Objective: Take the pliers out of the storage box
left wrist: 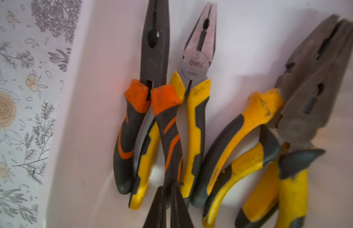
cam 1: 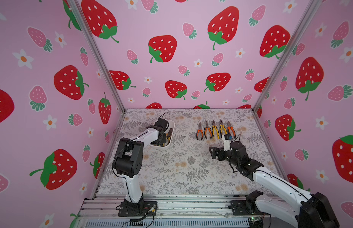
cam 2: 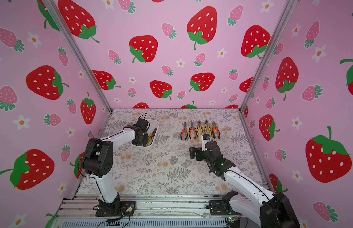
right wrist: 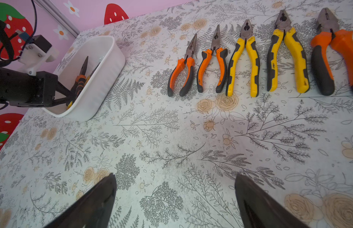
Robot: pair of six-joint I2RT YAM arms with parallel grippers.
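Observation:
The white storage box (right wrist: 104,87) stands on the left of the table. Inside are several pliers: an orange-black pair (left wrist: 163,98), a yellow-black pair (left wrist: 195,64) and larger yellow-black ones (left wrist: 309,110). My left gripper is down in the box at the orange-black pair's handle, its fingertips slightly apart; whether they touch the handle is unclear. My right gripper hangs open over the table's right half, nothing between its fingers.
A row of several pliers (right wrist: 243,64) lies at the back right of the table, orange-black and yellow-black. The table's centre and front (cam 1: 187,163) are clear.

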